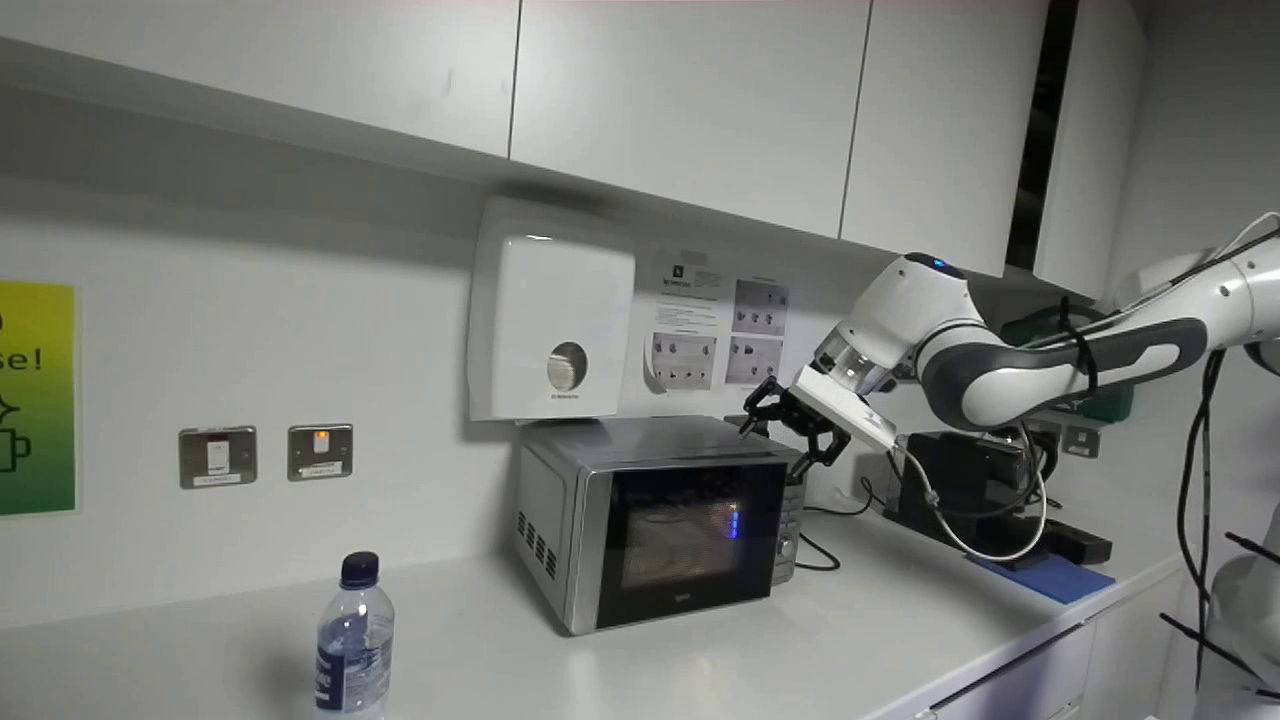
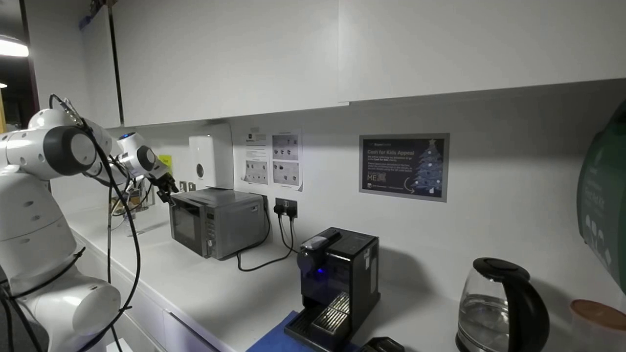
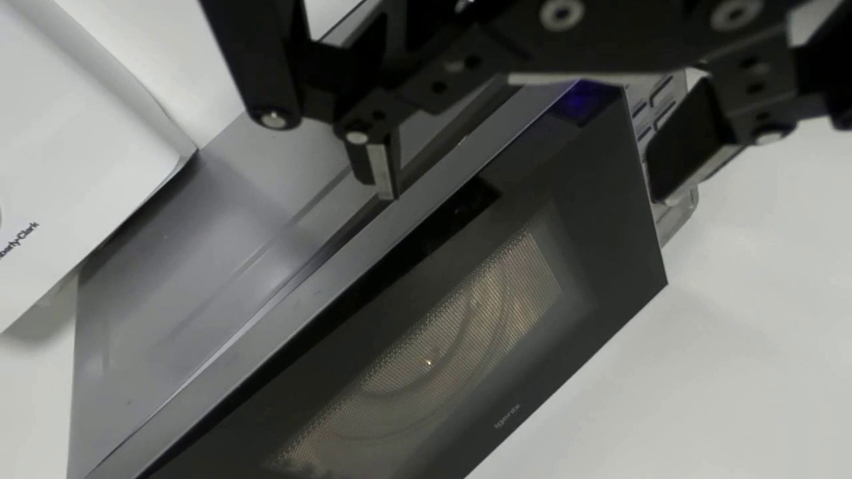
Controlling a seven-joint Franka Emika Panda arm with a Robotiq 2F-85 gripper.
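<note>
A grey microwave [image 1: 564, 528] with a dark glass door [image 3: 447, 319] sits on the counter; the door looks slightly ajar. My gripper is open, its two black fingers wide apart with only the microwave visible beyond the gap. One finger [image 3: 385, 171] appears over the microwave's top front edge in the wrist view, while the other lies across the control-panel side. From exterior view 1, the gripper [image 1: 774, 449] is at the upper right corner of the microwave's front. Whether a fingertip touches the microwave, I cannot tell.
A water bottle [image 1: 354, 642] stands at the counter's front left. Above the microwave hangs a white paper dispenser [image 1: 552, 312]. To its right are a black coffee machine [image 2: 340, 281] and a glass kettle [image 2: 487, 311]. Cabinets [image 1: 684, 96] overhang the counter. Counter space before the microwave is clear.
</note>
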